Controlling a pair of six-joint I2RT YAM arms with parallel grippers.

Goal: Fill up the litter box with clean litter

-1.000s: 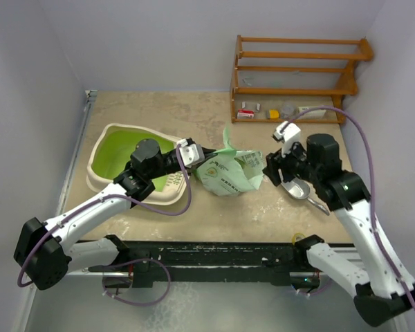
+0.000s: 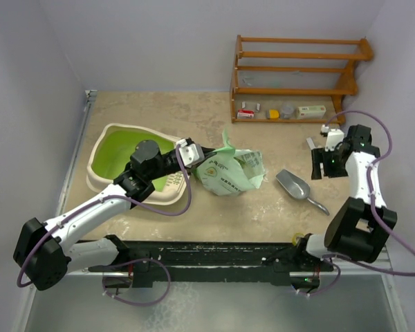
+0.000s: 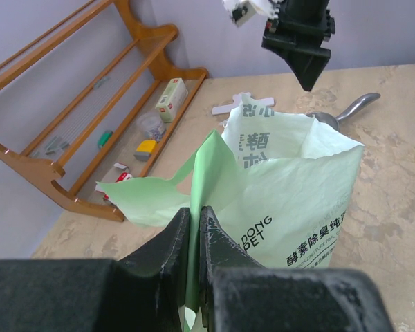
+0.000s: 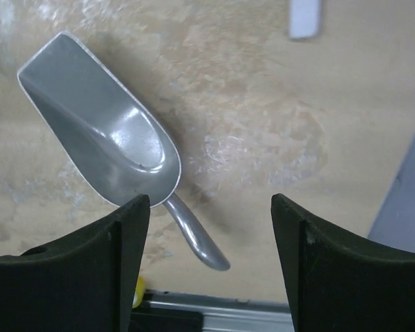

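My left gripper (image 2: 209,153) is shut on the green top flap of the litter bag (image 2: 229,176), which stands open-topped in the middle of the counter, as the left wrist view (image 3: 194,242) also shows. The cream-and-green litter box (image 2: 114,151) sits at the left, partly under the left arm. My right gripper (image 2: 320,164) is raised at the right, part open and empty. Below it in the right wrist view lies the grey metal scoop (image 4: 107,117), its handle (image 4: 200,238) between the fingers in that view, not held.
A wooden shelf (image 2: 297,55) with small items stands at the back right. A white strip (image 4: 304,14) lies beside the scoop. A yellow round object (image 2: 297,237) is at the front edge. Walls close in on both sides.
My right arm has swung rightward and back, away from beside the bag to the right side of the counter above the scoop. The left gripper and bag have not visibly moved.
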